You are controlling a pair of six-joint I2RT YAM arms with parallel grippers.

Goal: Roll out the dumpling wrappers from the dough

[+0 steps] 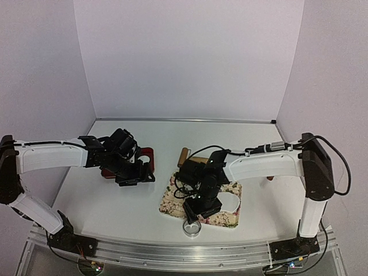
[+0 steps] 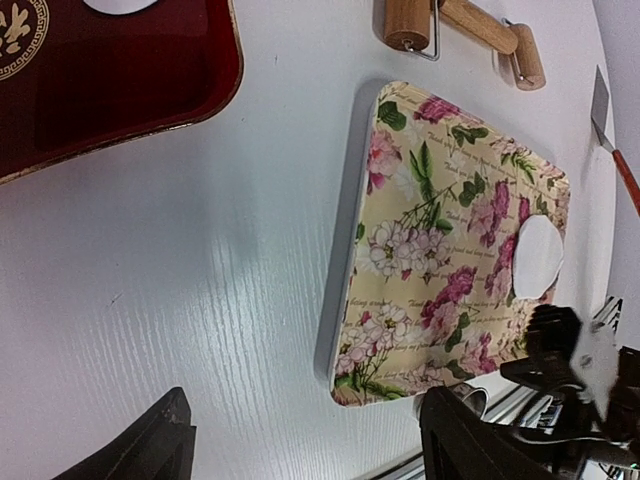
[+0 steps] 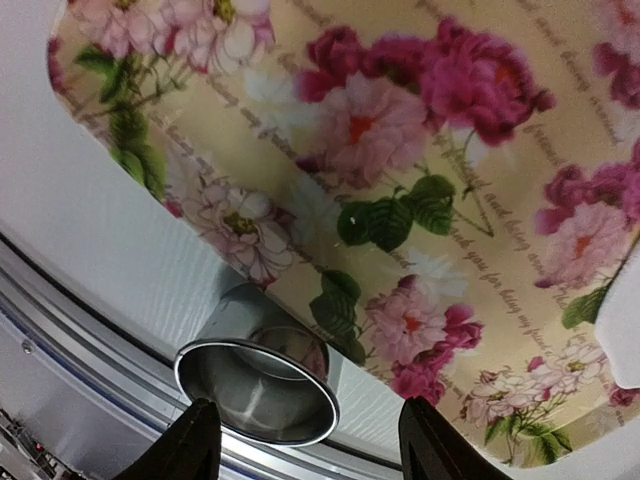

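A floral board [image 2: 440, 250] lies mid-table with a white round [image 2: 535, 255] on its right part, perhaps a wrapper. A steel ring cutter [image 3: 255, 390] stands off the board's near edge. My right gripper is low over it, open, with the cutter's rim between and just beyond its fingertips. My left gripper is open and empty over the table beside the red tray [image 2: 160, 95], left of the board. The roller [image 2: 480, 30] lies behind the board.
A scraper with a red handle [image 2: 625, 175] lies at the right. The left front of the table is clear. A metal rail runs along the front edge.
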